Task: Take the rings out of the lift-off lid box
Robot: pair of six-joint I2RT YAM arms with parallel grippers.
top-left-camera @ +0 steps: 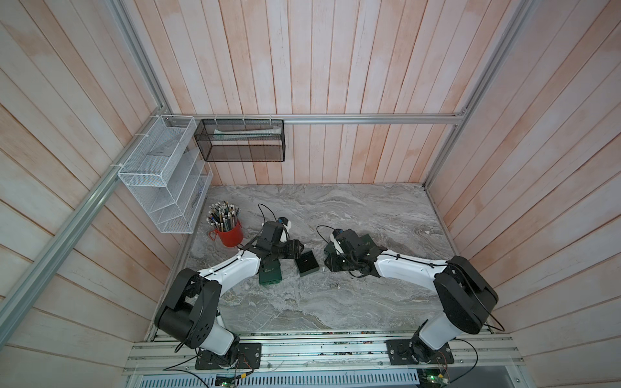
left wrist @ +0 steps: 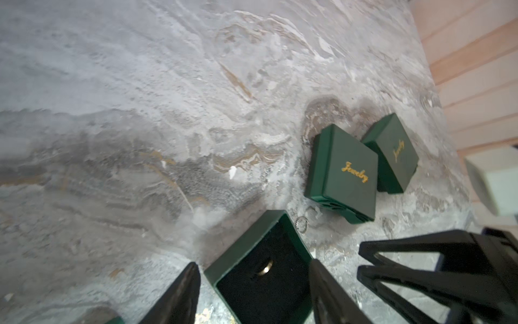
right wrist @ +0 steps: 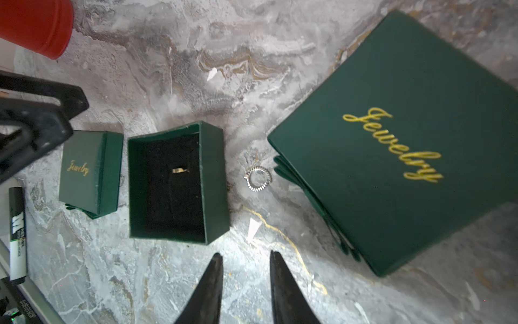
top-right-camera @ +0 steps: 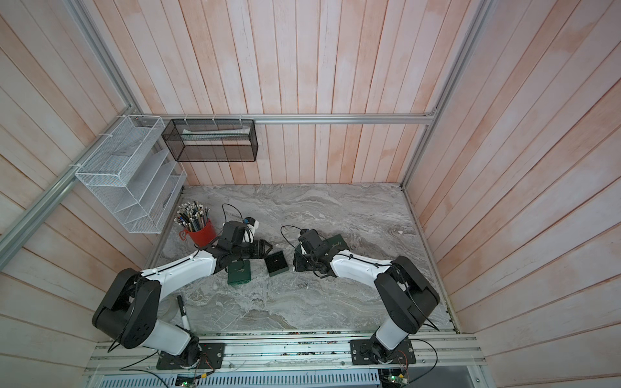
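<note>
An open dark-green box (right wrist: 214,183) stands mid-table with a small gold ring (right wrist: 180,170) on its black insert. A silver beaded ring (right wrist: 257,178) lies on the table beside it. My left gripper hangs above the box, fingers apart, nothing seen between them. My right gripper is just right of the box, fingers apart with bare table between them. Closed green "Jewelry" boxes lie to either side: one at the left (right wrist: 81,167), two at the right, the nearer (left wrist: 348,172) and farther (left wrist: 391,154).
A red cup of pens (top-left-camera: 229,236) stands at the back left. A marker (right wrist: 17,232) lies near the left front. Wire baskets (top-left-camera: 239,142) hang on the back and left rails. The back and front middle of the table are clear.
</note>
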